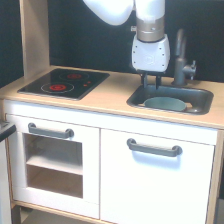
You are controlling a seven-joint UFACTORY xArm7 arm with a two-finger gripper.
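Note:
A dark teal round dish [166, 104], perhaps a pan or plate, rests nearly flat in the dark grey sink [205, 100]. Above the sink's left part is my gripper [151, 83], pointing down from the white arm. Its two dark fingers stand apart, with nothing visible between them. The fingertips are just above and left of the dish; whether one touches its edge cannot be made out.
A tall dark tap [180, 58] rises behind the sink, close to the arm's right. To the left, the black stovetop [64, 83] is empty. Bare wooden counter [110, 98] lies between stove and sink. Below are white cabinet doors [155, 178].

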